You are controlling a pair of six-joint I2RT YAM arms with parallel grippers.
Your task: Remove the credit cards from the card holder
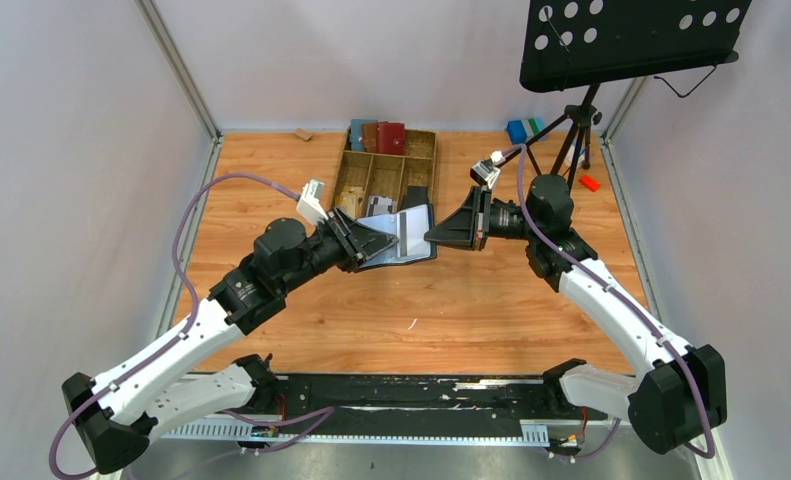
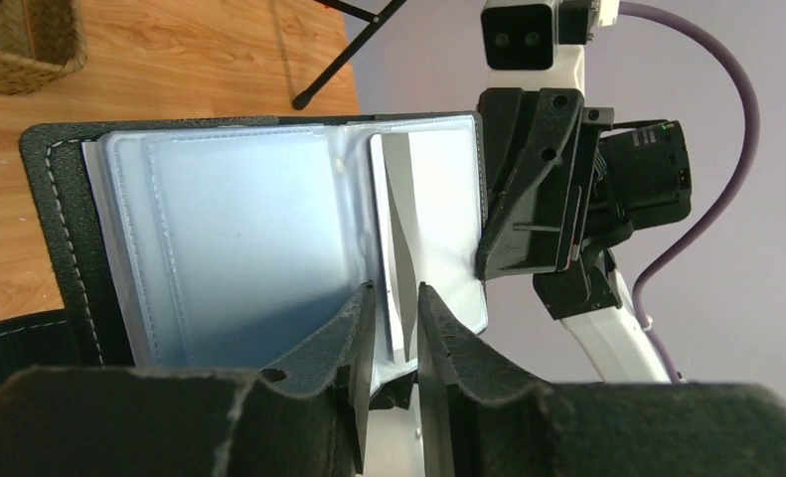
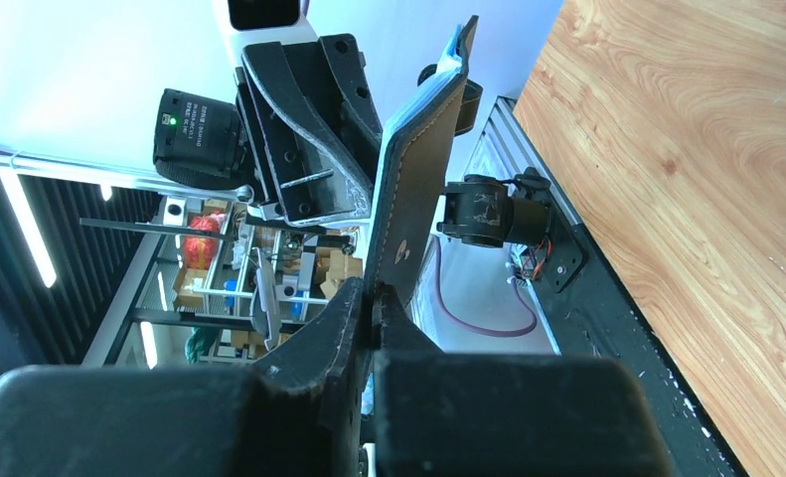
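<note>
An open dark card holder (image 1: 371, 262) with pale blue sleeves hangs over the table; my right gripper is shut on its edge. In the left wrist view a white card (image 2: 389, 248) with a grey stripe sits upright in the right-hand sleeve. The fingertips of my left gripper are placed either side of that card's lower part, with a gap between them; whether they touch it I cannot tell.
A divided basket (image 1: 354, 180) with several wallets and holders stands behind the card holder. A black stand (image 1: 579, 125) is at the back right, with a red block (image 1: 588, 183) nearby. The table's front is clear.
</note>
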